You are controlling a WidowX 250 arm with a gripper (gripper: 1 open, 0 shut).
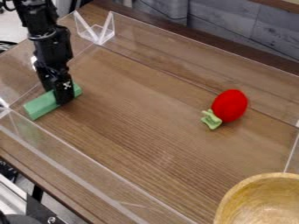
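My black gripper (59, 87) reaches down from the top left onto a flat green object (42, 104) on the wooden table. Its fingertips are at the object's upper right part; whether they are closed on it is hard to tell.
A red tomato-like object (230, 105) with a small green piece (212, 120) lies right of centre. A pale yellow bowl (260, 203) is at the bottom right. A clear plastic corner piece is at the upper left. The middle of the table is clear.
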